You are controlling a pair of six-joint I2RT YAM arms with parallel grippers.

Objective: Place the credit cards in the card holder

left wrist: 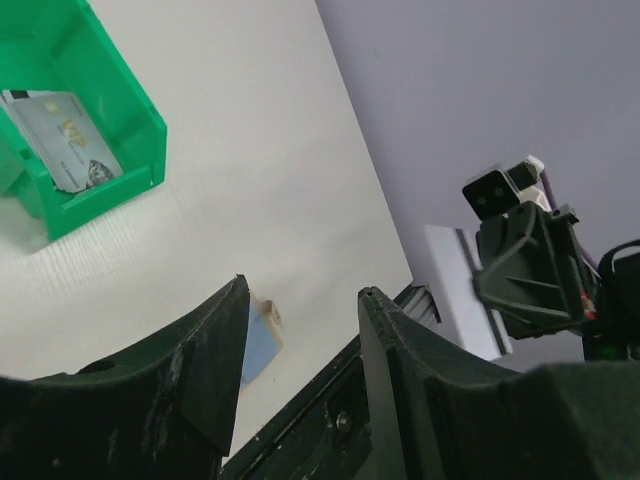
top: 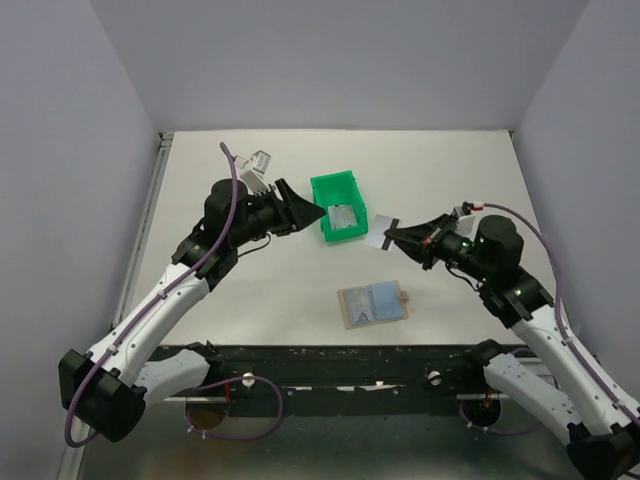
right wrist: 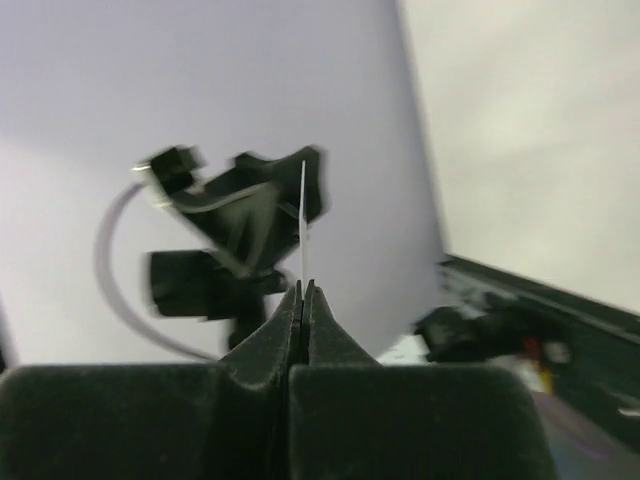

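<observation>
My right gripper [top: 396,237] is shut on a pale card [top: 379,231], held upright edge-on in the right wrist view and also seen at the right of the left wrist view. My left gripper is open and empty, near the green bin [top: 327,188]. More cards [top: 342,217] lie in that bin. A flat tan holder with blue-grey pockets [top: 385,300], apparently the card holder, lies on the front part of the table, below and between the grippers.
The white table [top: 250,300] is clear around the bin and holder. A dark rail [top: 320,360] runs along its front edge, and walls stand at the sides and back.
</observation>
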